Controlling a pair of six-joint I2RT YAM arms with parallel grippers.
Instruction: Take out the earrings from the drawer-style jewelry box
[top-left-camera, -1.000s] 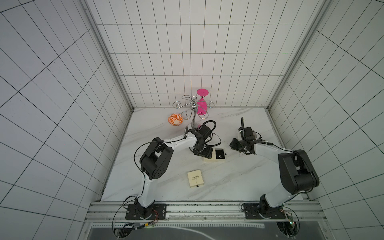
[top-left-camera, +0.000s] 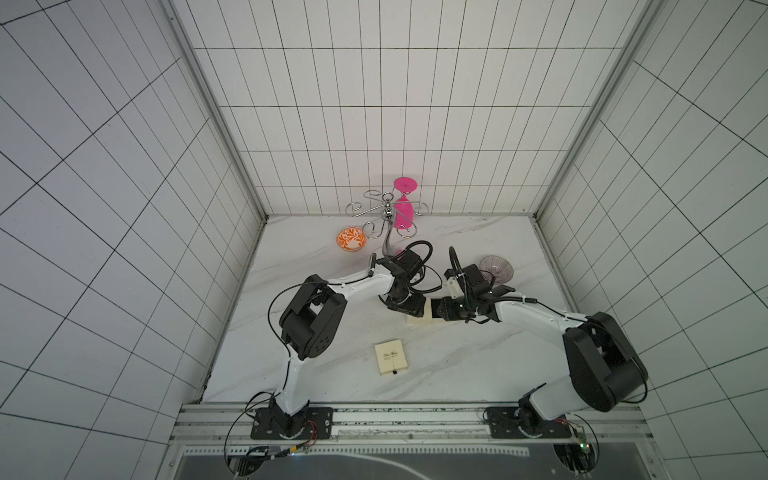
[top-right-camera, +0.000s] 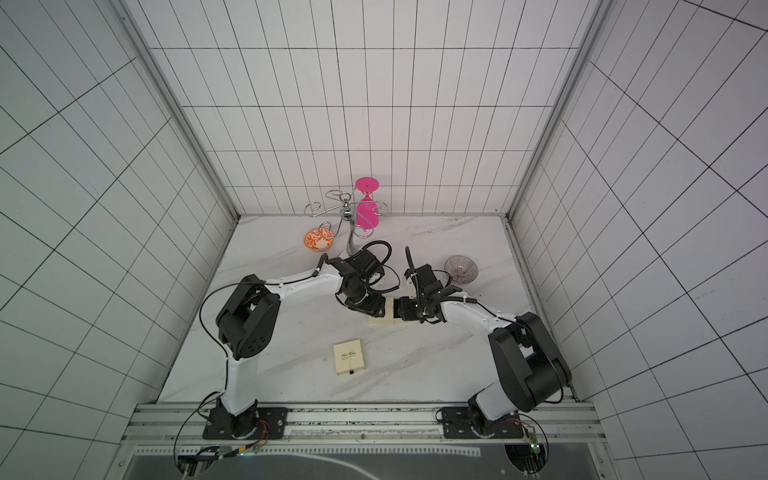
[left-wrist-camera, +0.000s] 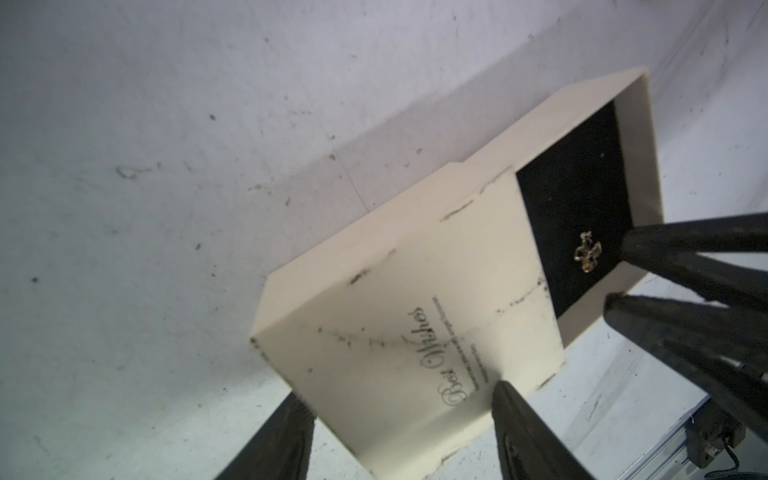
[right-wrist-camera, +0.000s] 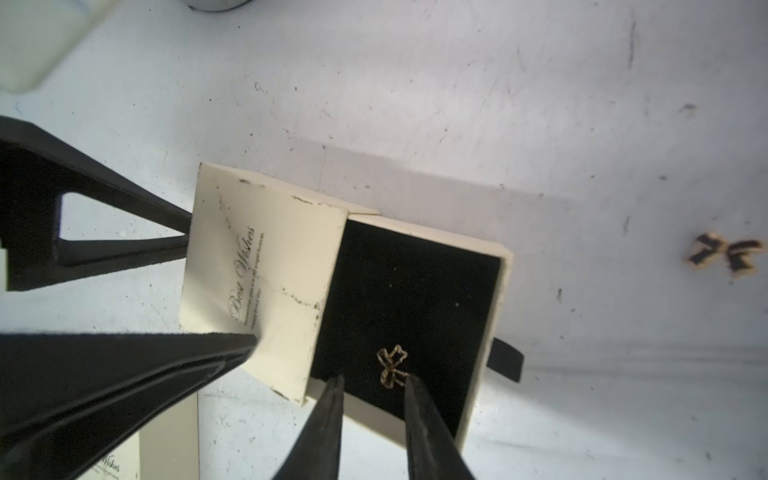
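Observation:
The cream drawer jewelry box (left-wrist-camera: 400, 320) has its drawer pulled out, showing a black pad (right-wrist-camera: 408, 296). A small gold earring lies on the pad; in the left wrist view it appears as (left-wrist-camera: 587, 252). My left gripper is part open around the lid end of the box; whether the fingertips press on it is unclear. My right gripper is open over the drawer, its fingertips on either side of the earring as seen from above.
A gold bow piece (right-wrist-camera: 724, 252) lies to the right. A second box (top-left-camera: 390, 356) is in front; an orange bowl (top-left-camera: 350, 238), metal stand (top-left-camera: 388, 209) and glass bowl (top-left-camera: 496, 268) stand behind.
My right gripper has moved left from the open table to over the drawer. The left arm and box show no visible change in the top view.

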